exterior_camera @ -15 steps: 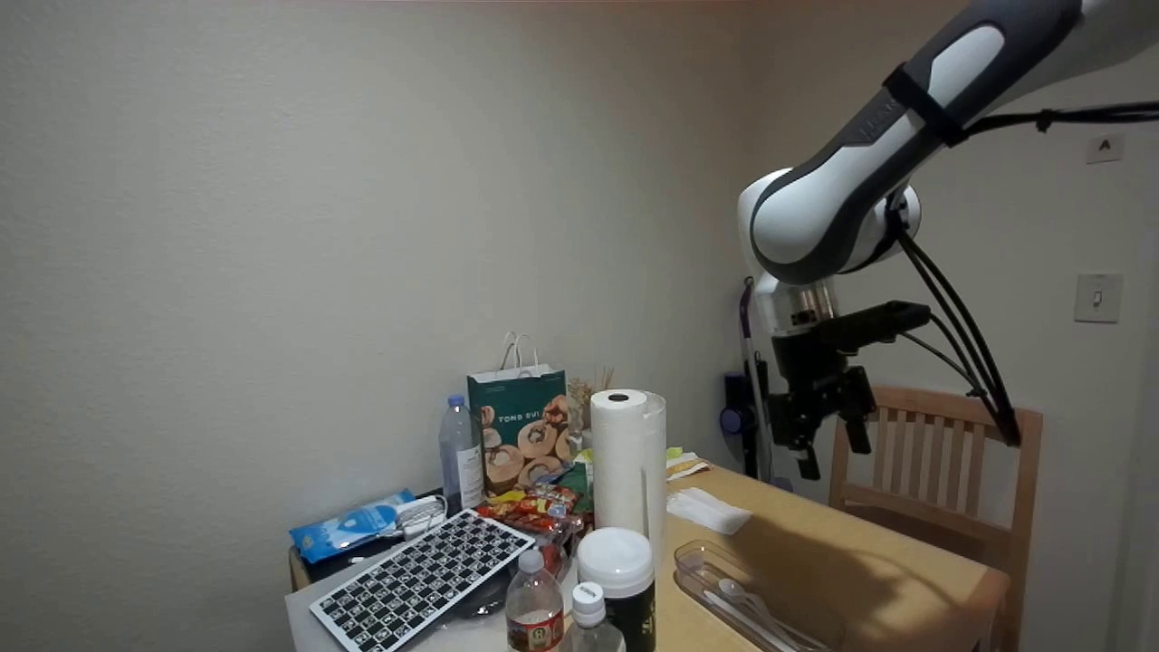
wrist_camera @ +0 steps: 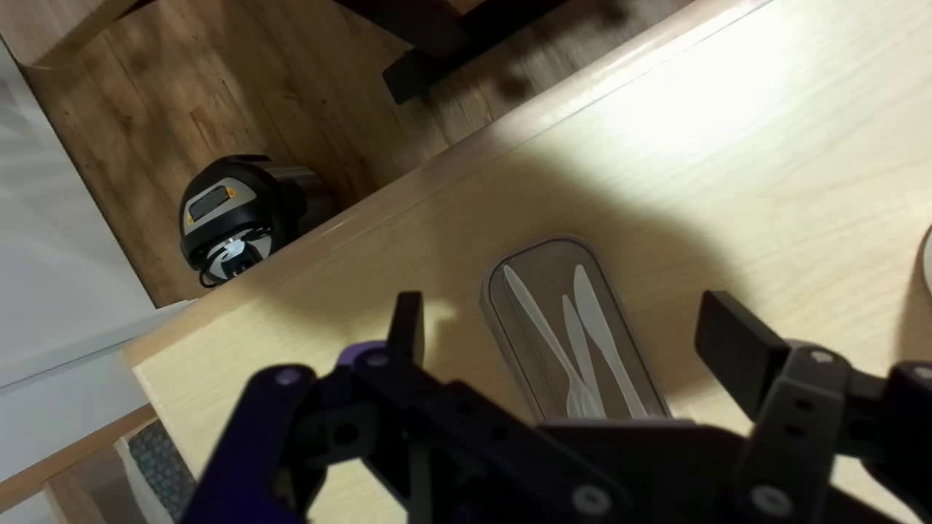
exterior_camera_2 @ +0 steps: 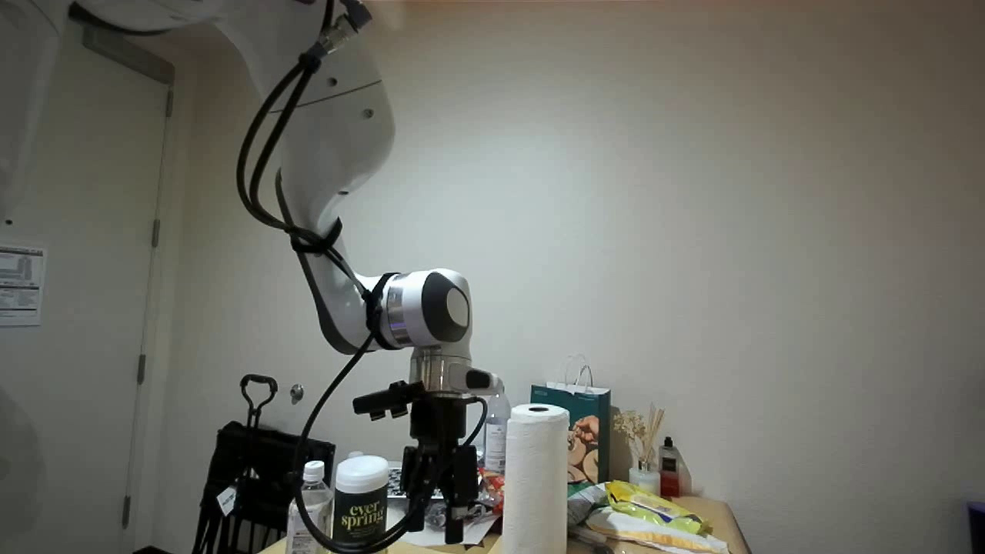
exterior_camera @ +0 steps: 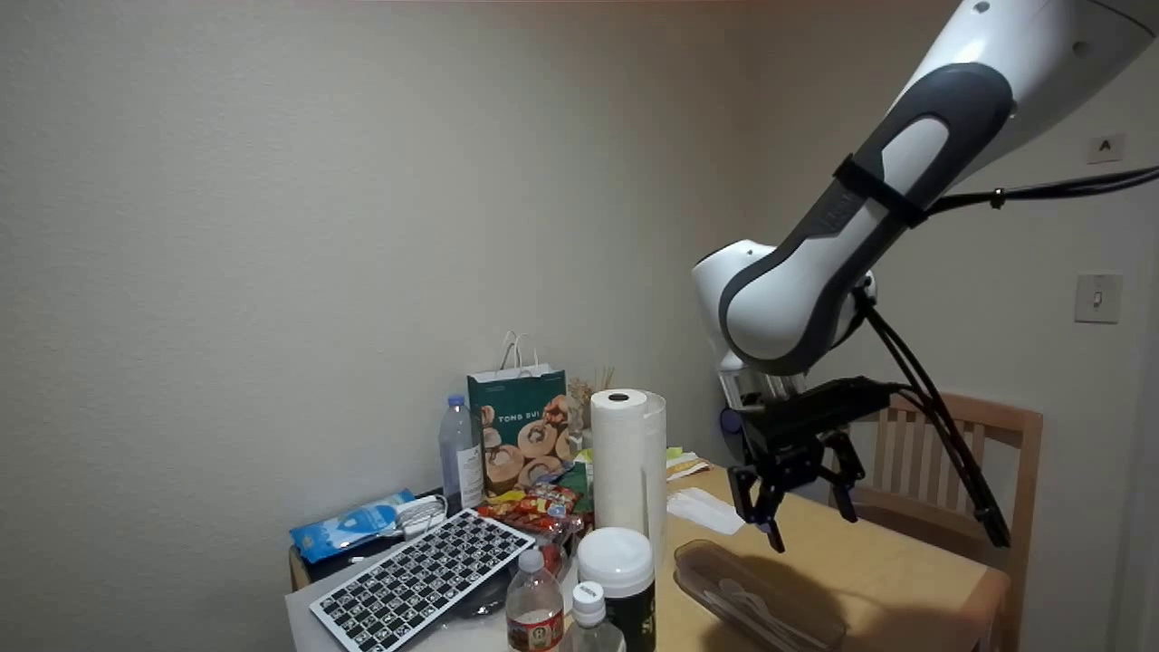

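A clear tray point(wrist_camera: 521, 343) lies on the wooden table with several white plastic utensils in it. In the wrist view a fork point(wrist_camera: 550, 336) is on the left, a smaller piece point(wrist_camera: 580, 343) in the middle and a knife point(wrist_camera: 603, 327) on the right. My gripper is open above the tray, its fingers point(wrist_camera: 408, 327) spread wider than the tray and nothing between them. From exterior view 1, the gripper point(exterior_camera: 801, 527) hangs clear of the table. The tray's near end is hidden behind the gripper body in the wrist view.
A paper towel roll point(exterior_camera: 619, 462), a white-lidded tub point(exterior_camera: 616, 581) and bottles point(exterior_camera: 534, 608) crowd the table left of the tray. A white napkin point(exterior_camera: 706, 510) lies behind it. Bare tabletop point(exterior_camera: 924, 560) extends right, with a chair point(exterior_camera: 945, 456) beyond.
My arm has come down and left in exterior view 1, bringing the gripper closer to the table and tray. The tray and the things around it have stayed put.
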